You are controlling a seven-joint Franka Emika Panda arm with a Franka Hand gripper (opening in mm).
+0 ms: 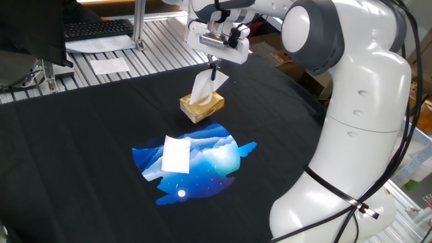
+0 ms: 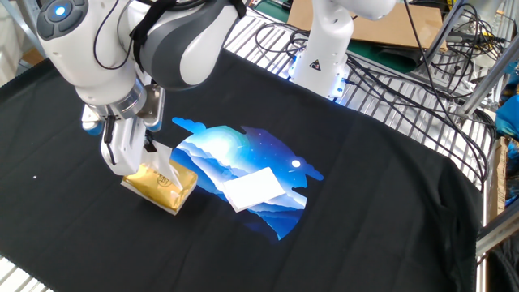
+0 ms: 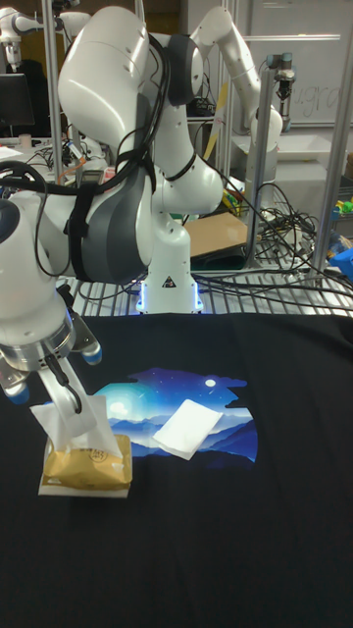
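Note:
A gold tissue pack (image 1: 202, 106) is on the black cloth, with a white tissue (image 1: 202, 86) standing up out of its top. Directly over the pack is my gripper (image 1: 213, 71), pointing down, its dark fingers close together at the tissue's upper part. They appear shut on the tissue. In exterior view 2 the pack (image 2: 162, 182) lies below the hand, which covers part of the tissue. From exterior view 3 the hand is in front of the tissue and hides the fingers.
Beside the pack lies a blue mountain-picture mat (image 1: 219, 158) with a folded white paper (image 1: 176, 154) on it. Bare black cloth (image 1: 74, 169) spreads around them. A keyboard (image 1: 98, 30) and a white sheet (image 1: 110, 65) are on the slatted metal surface behind.

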